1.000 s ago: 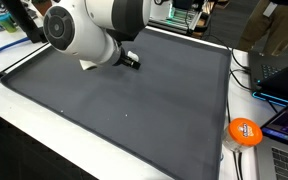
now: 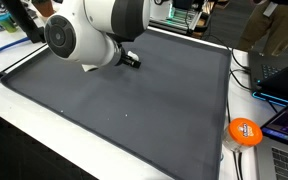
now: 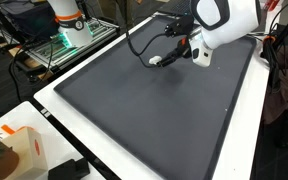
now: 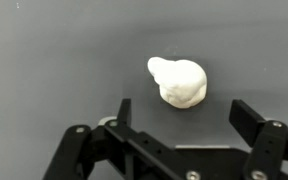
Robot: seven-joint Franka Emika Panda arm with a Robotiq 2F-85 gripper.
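A small white lump (image 4: 182,84), round with a short knob at its upper left, lies on the dark grey mat. In the wrist view my gripper is open, its black fingers set wide apart to the left and right. The lump shows just beyond the line of the fingertips, toward the middle of the gap, with neither finger touching it. From the second exterior view, the white lump (image 3: 155,59) appears beside the dark gripper (image 3: 174,57). The first exterior view has the gripper (image 2: 128,62) near the mat's far side, partly covering the lump.
The grey mat (image 2: 134,115) is bare over its middle and near parts. An orange-lidded container (image 2: 245,132) stands off its right edge beside a laptop (image 2: 281,155). In the second exterior view, another robot arm (image 3: 72,28) is at the far left, off the mat.
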